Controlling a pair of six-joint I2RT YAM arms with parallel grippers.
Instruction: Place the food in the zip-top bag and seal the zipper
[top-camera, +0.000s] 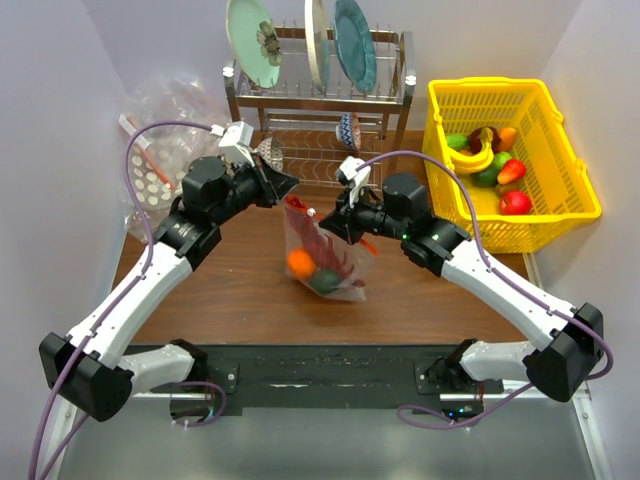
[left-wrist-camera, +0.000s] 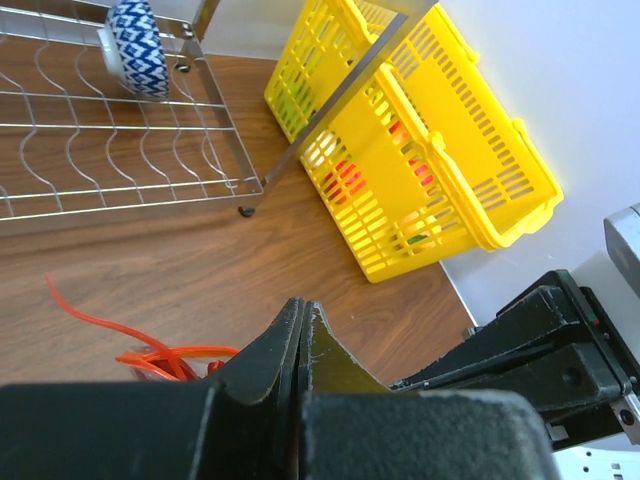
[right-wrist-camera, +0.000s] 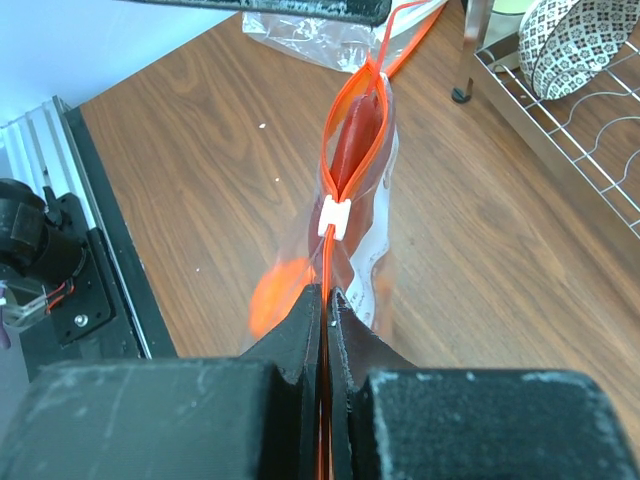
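Observation:
A clear zip top bag (top-camera: 335, 285) hangs above the table with an orange fruit (top-camera: 301, 263), a dark green item and a long reddish item inside. In the right wrist view, its orange zipper strip (right-wrist-camera: 328, 262) runs down between the fingers of my right gripper, which is shut on it. The white slider (right-wrist-camera: 334, 217) sits just beyond those fingertips; past it the zipper gapes in a narrow loop. My left gripper is shut with nothing showing between its fingers. In its wrist view, the loose strip end (left-wrist-camera: 110, 325) curls to the left.
A yellow basket (top-camera: 575, 215) with fruit and vegetables stands at the right. Behind the bag is a metal dish rack (top-camera: 320, 103) with plates and bowls. Clear plastic packaging (top-camera: 175, 110) lies at the back left. The wooden table's front (top-camera: 220, 310) is clear.

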